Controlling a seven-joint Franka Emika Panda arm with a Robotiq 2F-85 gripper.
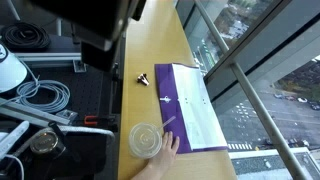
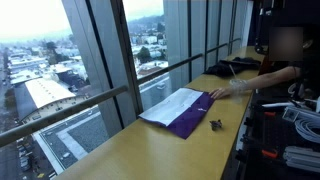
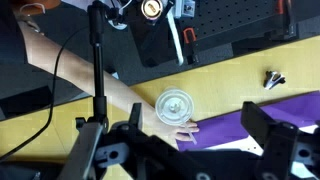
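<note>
My gripper shows at the lower edge of the wrist view, its two dark fingers wide apart. Between and beyond them, a clear round container [image 3: 175, 107] rests on the wooden table, and nothing is gripped. A person's hand [image 3: 182, 131] is beside the container, close against it or touching. A white cloth or sheet with purple ends [image 1: 192, 105] lies flat on the table to the right of the container in the first exterior view. A small dark-and-light object [image 1: 143, 78] sits apart from it, near the table edge.
A person's forearm [image 3: 85, 75] reaches across the wrist view. Black framing with cables [image 1: 42, 95] borders the table [image 1: 150, 45]. Windows and a metal rail [image 2: 85, 104] line the other side. In the second exterior view, the table's near end [image 2: 120, 160] is bare.
</note>
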